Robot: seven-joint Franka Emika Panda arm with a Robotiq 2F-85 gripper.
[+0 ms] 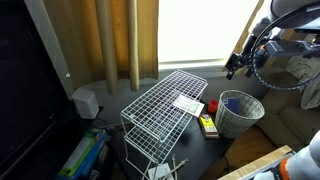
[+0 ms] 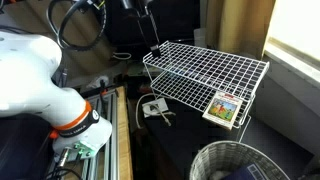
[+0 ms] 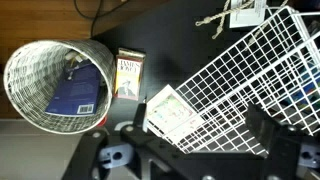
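Note:
My gripper stands open in the wrist view, its two dark fingers far apart and nothing held between them. Below and between them, a pale printed card (image 3: 173, 112) lies on the white wire rack (image 3: 235, 80). In exterior view 1 the gripper (image 1: 240, 70) hangs high at the upper right, above the level of the wire basket (image 1: 238, 121). A blue book (image 3: 78, 92) rests inside this round basket. Between basket and rack is a small colourful box (image 3: 128, 73) on the dark tabletop.
A tag with string (image 3: 247, 14) lies near the rack's edge. At the far left in exterior view 1 are a white block (image 1: 86, 102) and several books (image 1: 82, 156). Curtains (image 1: 135, 40) and a bright window border the back. Bare dark table (image 2: 165, 150) shows in front of the rack.

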